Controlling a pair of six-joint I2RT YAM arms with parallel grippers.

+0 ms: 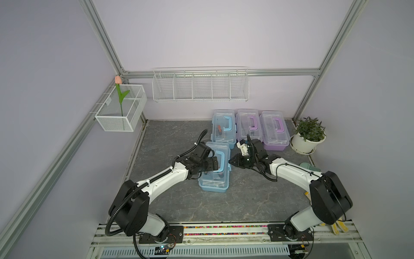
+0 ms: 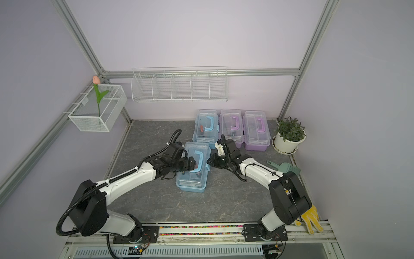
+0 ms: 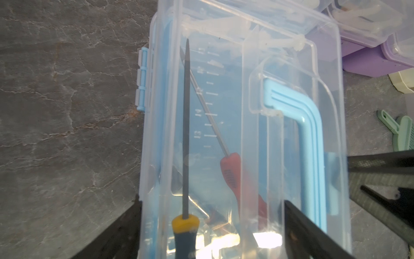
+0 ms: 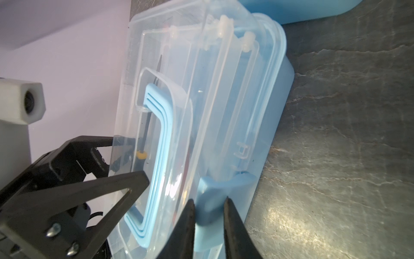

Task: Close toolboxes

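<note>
A blue toolbox (image 1: 214, 186) with a clear lid (image 3: 258, 38) and blue handle (image 3: 312, 142) stands mid-table, screwdrivers visible inside. The lid lies over the box; whether its edge is fully seated cannot be told. Above it is my left gripper (image 1: 212, 164), fingers wide apart, the lid visible between the fingers in the left wrist view. On the box's right side, my right gripper has its fingertips a narrow gap apart, in front of the blue latch (image 4: 215, 237). Whether they touch the latch is unclear.
Behind stand another blue toolbox (image 1: 223, 125) and two purple ones (image 1: 248, 125), all lidded. A potted plant (image 1: 308, 133) is at right, with a green dustpan (image 2: 286, 167) and yellow glove (image 2: 311, 220) nearby. Bare tabletop (image 1: 166, 133) extends to the left.
</note>
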